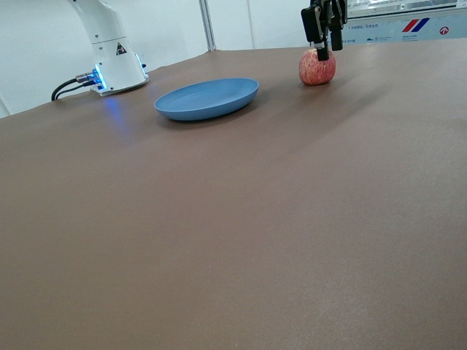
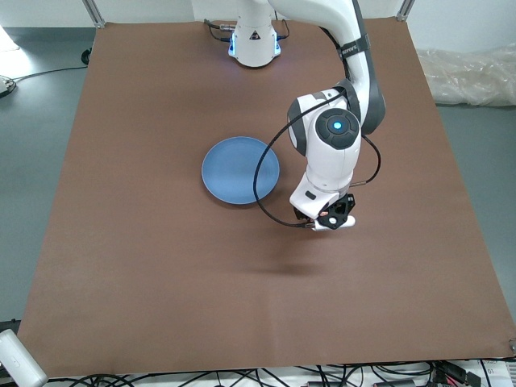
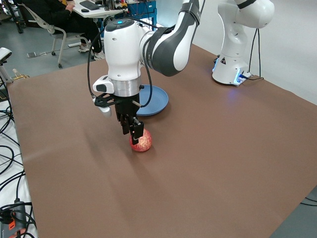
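A blue plate (image 2: 240, 169) lies flat and empty on the brown table, also seen as a shallow blue dish (image 1: 206, 98) in the top view. A red apple (image 1: 317, 69) stands to the plate's right in that view, and the same apple (image 3: 142, 143) is in front of the plate in the right view. My black gripper (image 1: 329, 52) hangs over the apple, its two fingers apart around the top of it, with the lower part of the apple uncovered. In the left view the apple is hidden under my wrist (image 2: 326, 205).
The white robot base (image 2: 254, 44) stands at the table's back edge. Bare table (image 2: 266, 298) surrounds the plate and apple. Cables run along the near edge in the left view, and a person sits at a desk beyond the table in the right view.
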